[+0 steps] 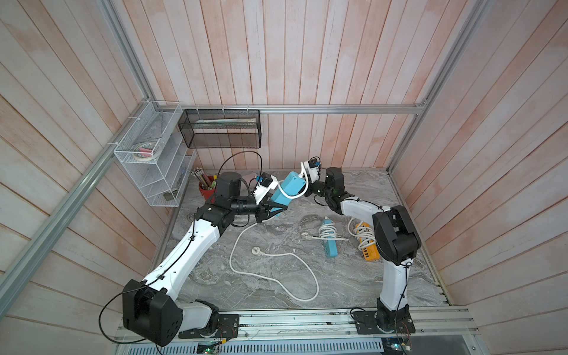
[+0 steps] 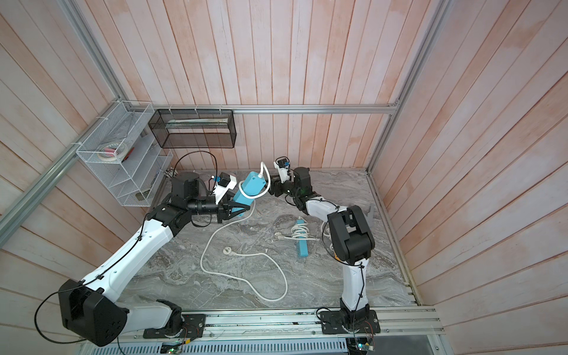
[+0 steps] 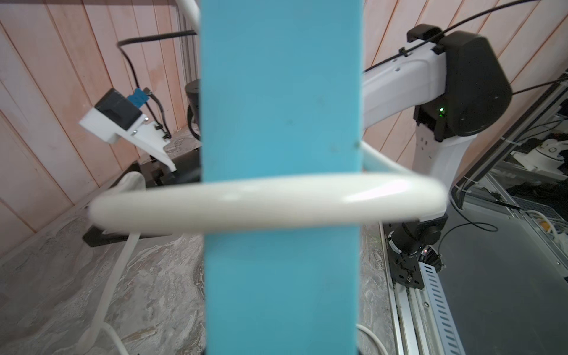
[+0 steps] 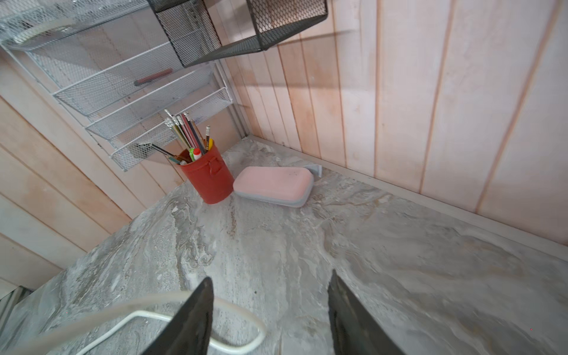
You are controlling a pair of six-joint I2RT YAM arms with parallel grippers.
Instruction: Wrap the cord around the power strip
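Observation:
A blue power strip (image 1: 282, 200) is held tilted above the table, with my left gripper (image 1: 273, 208) shut on its lower end. The strip fills the middle of the left wrist view, where one band of white cord (image 3: 266, 203) crosses its face. From the strip's upper end the cord arches over, and its long remainder lies in a wide curve on the table, ending at a round plug (image 1: 256, 251). My right gripper stands open beside the strip's upper end. In the right wrist view, the cord's bend shows near its left finger (image 4: 198, 316), not clasped.
A blue strip (image 1: 330, 248) with wound cord and an orange strip (image 1: 370, 251) lie on the right of the table. A red pencil cup (image 4: 210, 177) and a pink case (image 4: 275, 184) stand at the back left, below wire baskets (image 1: 220, 139).

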